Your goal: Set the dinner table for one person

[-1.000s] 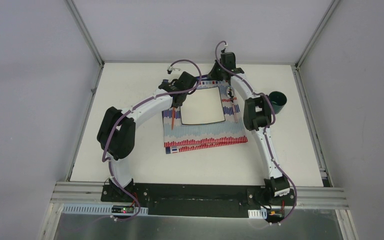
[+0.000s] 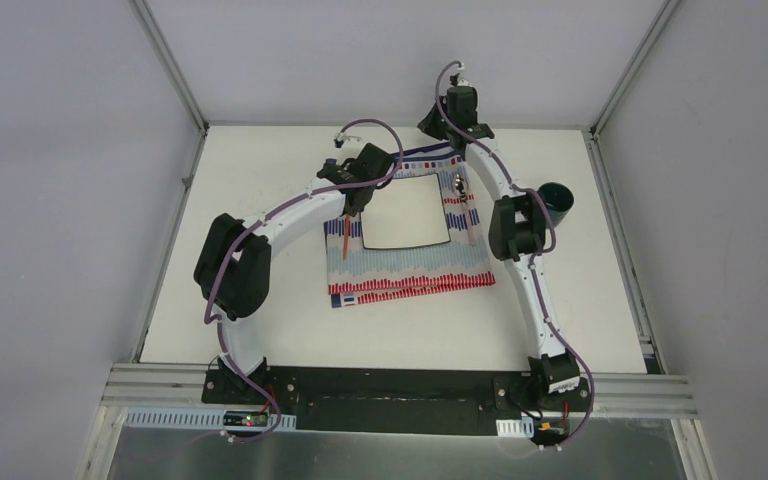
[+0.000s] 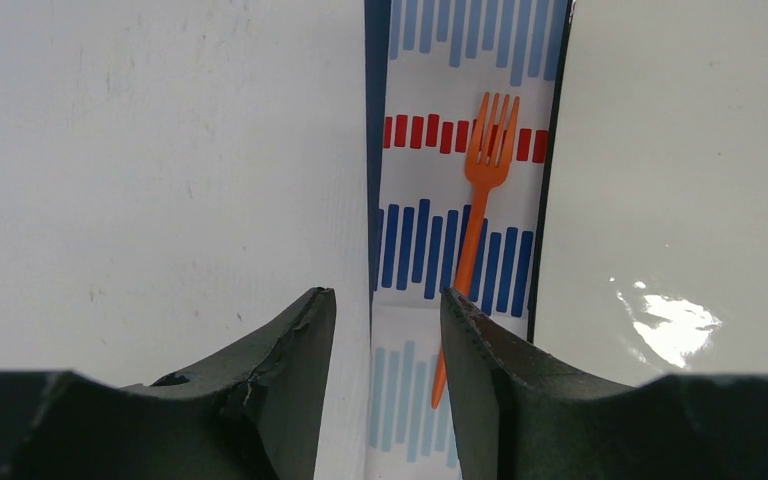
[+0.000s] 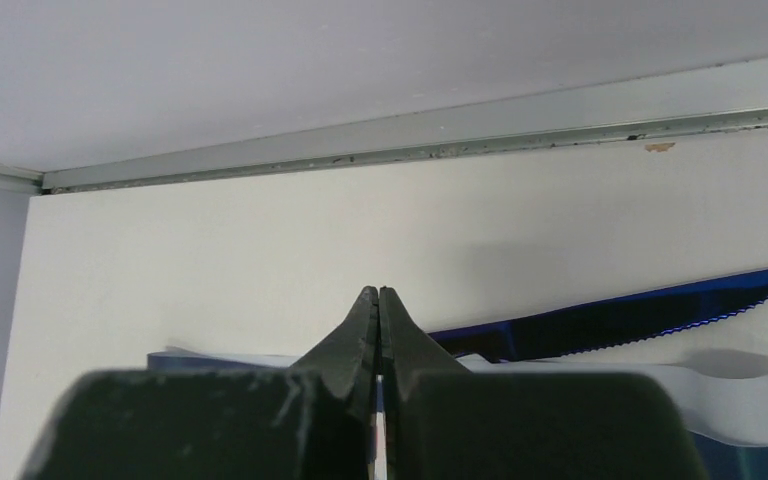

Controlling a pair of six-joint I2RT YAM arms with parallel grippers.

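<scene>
A striped mat (image 2: 410, 268) holds a white square plate (image 2: 403, 215), with an orange fork (image 3: 475, 220) left of it and a spoon (image 2: 460, 188) to its right. My left gripper is open above the mat's left strip, by the fork, holding nothing. Along the mat's far edge lies a dark blue serrated knife (image 4: 620, 318). My right gripper is shut over that edge near the knife, with nothing visible between its fingertips.
A dark green cup (image 2: 556, 203) stands right of the mat, close to the right arm. The table (image 2: 250, 160) is clear at left and along the front. A wall rises just behind the far edge.
My right gripper has moved toward the back of the table and slightly right, uncovering more of the mat's far edge. The left arm has stayed still.
</scene>
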